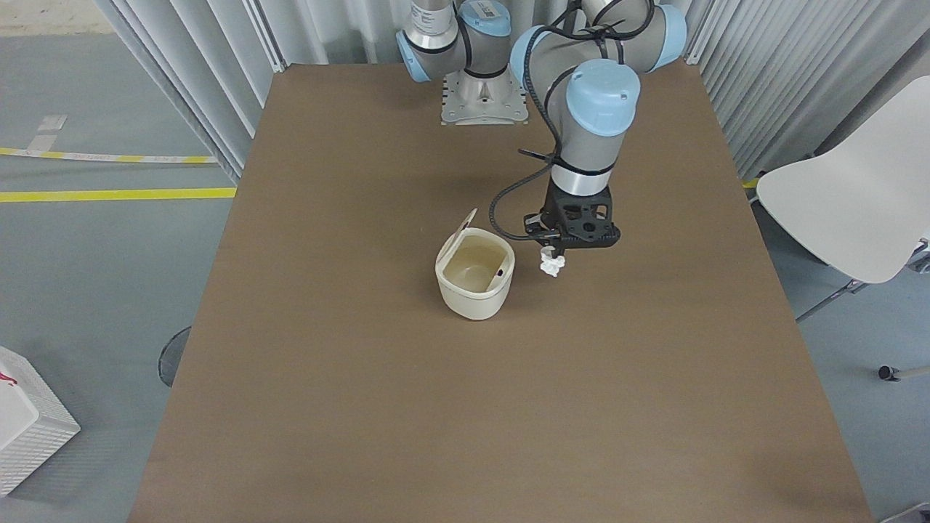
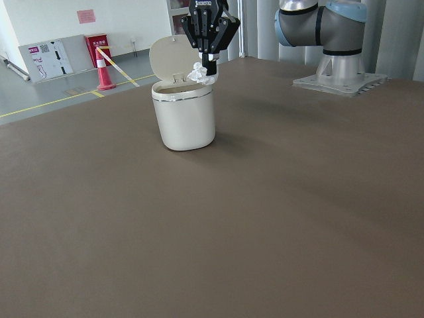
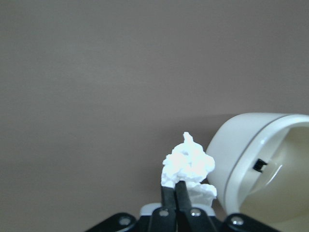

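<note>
A crumpled white tissue (image 1: 551, 262) (image 2: 199, 74) (image 3: 186, 162) is pinched in my black gripper, which is shut on it and hangs just right of a small cream bin (image 1: 462, 296) (image 2: 182, 122) (image 3: 231, 150) in the front view. The bin's lid (image 1: 455, 231) (image 2: 165, 56) stands raised, leaving the inside visible and, as far as shows, empty. In the wrist view the tissue is beside the bin's rim, with the bin at lower right.
The brown table (image 1: 349, 366) is otherwise clear around the bin. The base of my own arm (image 1: 484, 113) (image 2: 338, 83) stands at the back. A white chair (image 1: 846, 192) is beside the table's right edge.
</note>
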